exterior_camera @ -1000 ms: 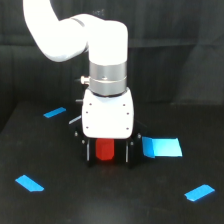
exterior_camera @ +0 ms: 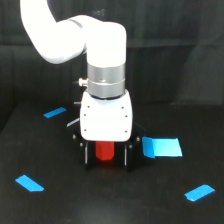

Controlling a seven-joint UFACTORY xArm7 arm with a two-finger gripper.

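Observation:
A small red block [exterior_camera: 105, 151] rests on the black table, its top hidden behind the white hand of the arm. My gripper [exterior_camera: 105, 158] points down over it, with one dark finger on each side of the block. Dark gaps show between the fingers and the red sides, so the fingers look open. The fingertips are hard to make out against the black background.
A light blue open box or folded piece [exterior_camera: 163, 147] lies to the right, close to the hand. Strips of blue tape [exterior_camera: 29, 184] mark the table, one more being at the front right [exterior_camera: 200, 192]. Black cloth [exterior_camera: 170, 60] hangs behind.
The hand has come down slightly and moved a touch to the left, covering more of the red block. The block and the blue things stay where they were.

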